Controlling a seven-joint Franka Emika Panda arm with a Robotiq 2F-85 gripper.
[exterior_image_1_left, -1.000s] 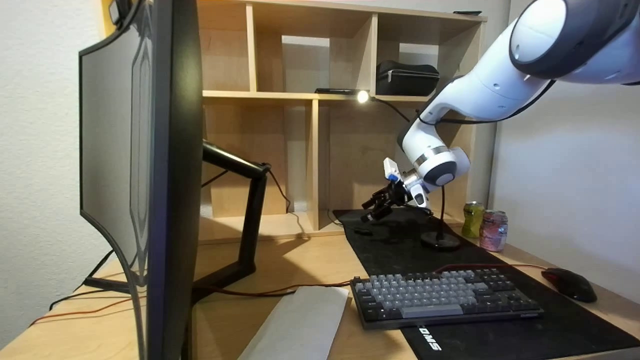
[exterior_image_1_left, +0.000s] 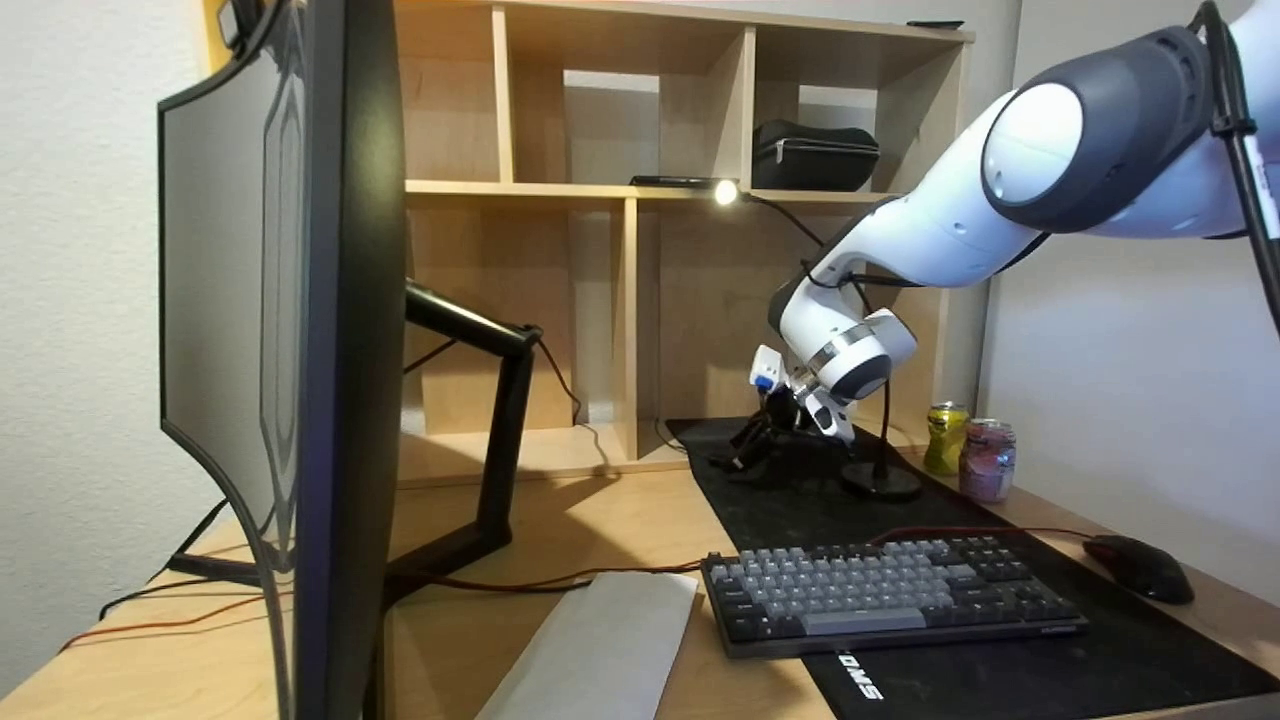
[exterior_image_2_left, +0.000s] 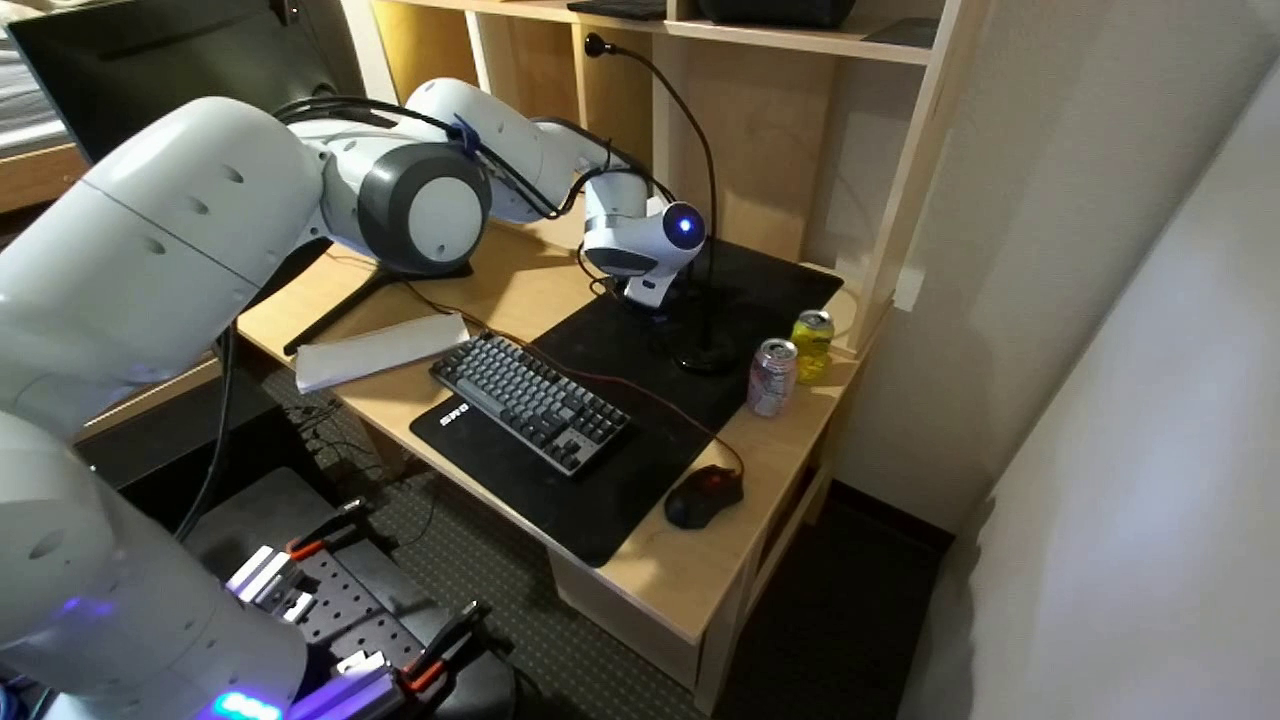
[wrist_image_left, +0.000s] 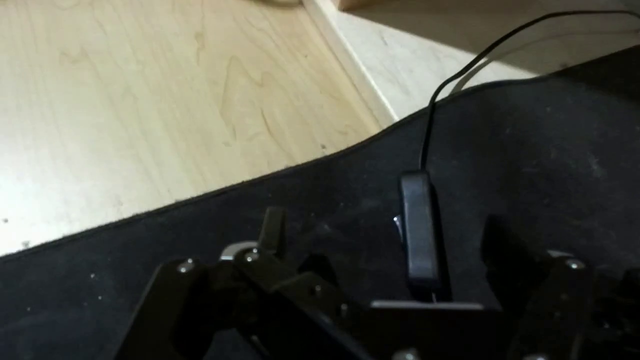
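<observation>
In the wrist view my gripper is open over the black desk mat (wrist_image_left: 336, 192). A small black inline cord switch (wrist_image_left: 420, 228) lies on the mat between the spread fingers, nearer the right one, and no contact with it shows. Its rocker (wrist_image_left: 397, 223) faces left, and a thin black cord (wrist_image_left: 427, 129) runs up from it past the mat's edge. In exterior view 1 the gripper (exterior_image_1_left: 746, 454) is low at the mat's far end, left of the desk lamp's round base (exterior_image_1_left: 882, 482). The arm hides most of the gripper in exterior view 2.
The lamp's thin gooseneck (exterior_image_2_left: 705, 156) rises close beside the arm. Two cans (exterior_image_2_left: 771, 378) stand right of the lamp. A keyboard (exterior_image_1_left: 882, 588) and a mouse (exterior_image_1_left: 1137, 568) lie nearer the front. Shelving (exterior_image_1_left: 630, 336) stands at the back, a monitor (exterior_image_1_left: 348, 360) at left.
The arm has come down and slightly left in exterior view 1. My gripper now points more steeply downward, close to the mat, while the desk items have stayed in place.
</observation>
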